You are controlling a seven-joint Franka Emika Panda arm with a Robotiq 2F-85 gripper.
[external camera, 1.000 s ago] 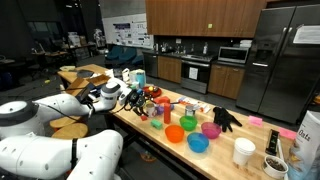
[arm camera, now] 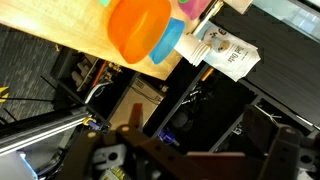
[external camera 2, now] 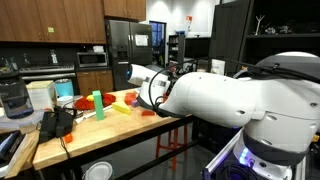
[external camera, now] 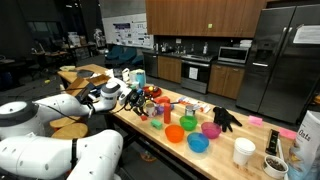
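In exterior view 1 the white arm reaches in from the left, and its dark gripper (external camera: 134, 101) hangs near the table's left side. An orange bowl (external camera: 174, 134), a blue bowl (external camera: 198, 144) and a pink bowl (external camera: 211, 130) stand on the table to its right. Looking down in the wrist view, I see the orange bowl (arm camera: 137, 28) overlapping the blue bowl (arm camera: 168, 41) in the picture, with a white cup (arm camera: 192, 46) beside them. Dark gripper parts line the bottom of that view; whether the fingers are open or shut does not show.
A white cup (external camera: 243, 151) and black gloves (external camera: 226, 119) sit on the table's right part. A red bottle (external camera: 167, 115) stands upright near the middle. In exterior view 2 a green block (external camera 2: 98, 100) stands on the table. The wrist view shows the table's edge below the bowls.
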